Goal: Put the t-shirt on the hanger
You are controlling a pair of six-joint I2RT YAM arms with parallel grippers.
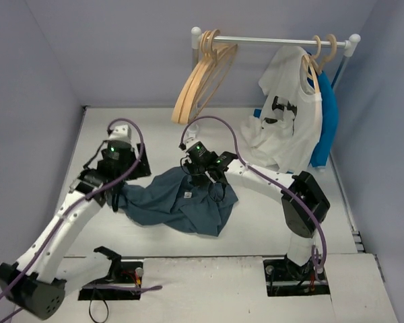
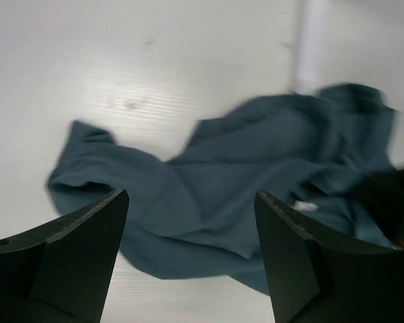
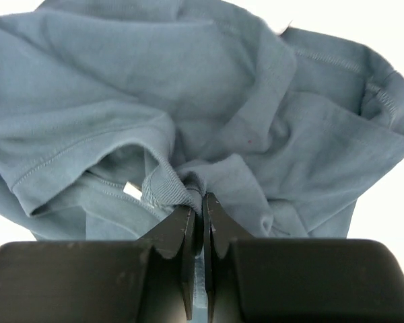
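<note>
A dark blue-grey t-shirt (image 1: 168,196) lies crumpled on the white table, its folds loose and uneven. In the right wrist view a gathered fold of the shirt (image 3: 165,178) runs between the fingertips of my right gripper, which is shut on it. My left gripper is open above the shirt's left part, its fingers (image 2: 94,235) wide apart with no cloth held between them. Several empty wooden hangers (image 1: 196,84) hang at the left end of the rack.
The metal rack (image 1: 276,40) spans the back right of the table. At its right end hang a white shirt (image 1: 286,111) and a blue shirt (image 1: 328,114) on hangers. The table (image 1: 97,131) is bare at the back left and along the front.
</note>
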